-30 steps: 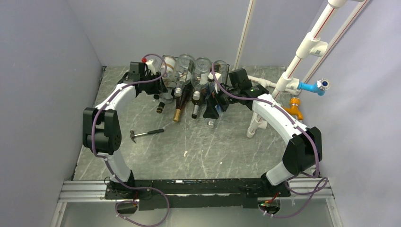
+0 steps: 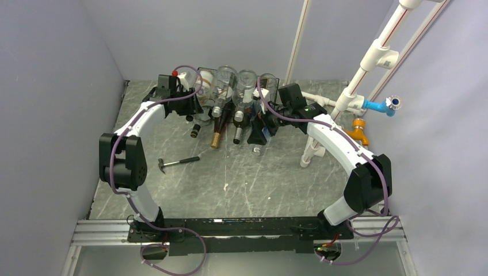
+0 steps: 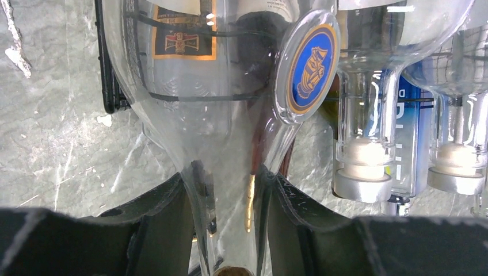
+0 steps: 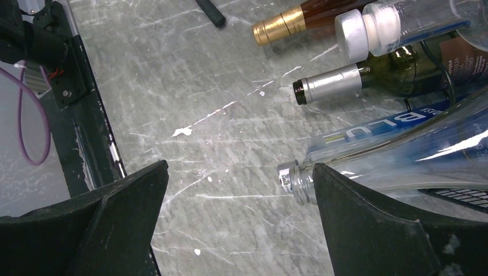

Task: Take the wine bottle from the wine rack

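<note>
The wire wine rack (image 3: 108,86) at the back holds several bottles lying with necks toward the front. My left gripper is shut on the neck of a large clear bottle (image 3: 190,115) with a blue-and-gold medallion, at the rack's left end. My right gripper is open at the rack's right part, a clear bottle (image 4: 403,161) by its fingertips. A green wine bottle (image 4: 397,75) and an amber bottle (image 4: 316,14) lie nearby.
A hammer (image 2: 178,162) lies on the marble floor at the front left, where there is free room. White pipes (image 2: 311,149) with blue and orange fittings stand on the right, close to my right arm. Grey walls surround the floor.
My left arm has shifted very slightly; the bottles and the right arm look unchanged.
</note>
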